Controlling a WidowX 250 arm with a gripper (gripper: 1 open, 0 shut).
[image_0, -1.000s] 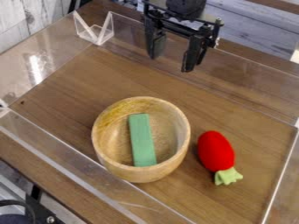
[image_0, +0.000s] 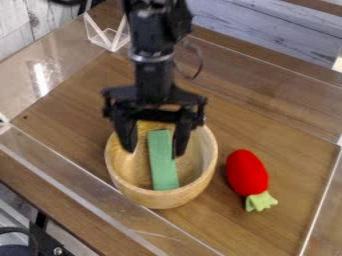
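The black gripper (image_0: 158, 125), blurred by motion, is open over a tan bowl (image_0: 134, 184), its fingers reaching down to about the bowl's rear rim. Inside the bowl lies an upright-looking green block (image_0: 164, 165), long side running front to back, below the gap between the fingers. Whether the fingers touch it cannot be told. A red vegetable-like object (image_0: 247, 174) with a pale green tip lies to the right of the bowl.
The wooden table (image_0: 281, 130) is mostly clear behind and right of the bowl. Clear walls edge it, and a transparent holder (image_0: 104, 30) stands at the back left.
The gripper has moved from the back of the table toward the viewer and down over the bowl. The bowl, green block and red object show no change.
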